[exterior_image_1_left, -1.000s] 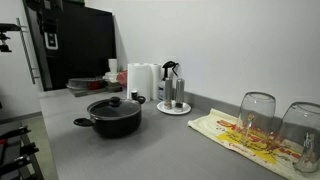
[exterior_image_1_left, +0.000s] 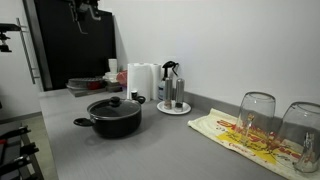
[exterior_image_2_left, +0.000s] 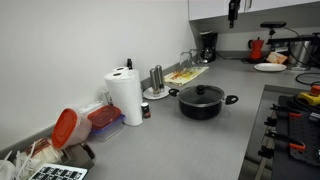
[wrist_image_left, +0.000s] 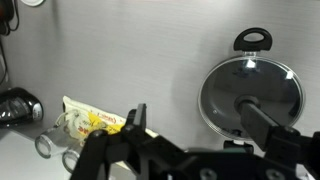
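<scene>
A black pot (exterior_image_1_left: 115, 121) with a glass lid (exterior_image_2_left: 202, 94) stands on the grey counter. In the wrist view its lid (wrist_image_left: 250, 97), with a round dark knob in the middle, lies at the right, partly covered by a finger. My gripper is open, its dark fingers wide apart and only counter and part of the pot's lid showing between them. High above the counter, the gripper (exterior_image_2_left: 233, 18) appears near the upper edge of the second exterior view. In the first exterior view the gripper (exterior_image_1_left: 85, 12) is at the upper left, well clear of the pot.
Two upturned glasses (exterior_image_1_left: 256, 113) rest on a patterned cloth (exterior_image_1_left: 225, 128). Near the wall are a plate (exterior_image_1_left: 174, 108) with grinders and a paper towel roll (exterior_image_2_left: 125, 98). Plastic containers (exterior_image_2_left: 71, 128) and a dish rack stand at one end. The counter's middle is free.
My gripper has risen and shifted to the right in the first exterior view. The pot, glasses and cloth have stayed put.
</scene>
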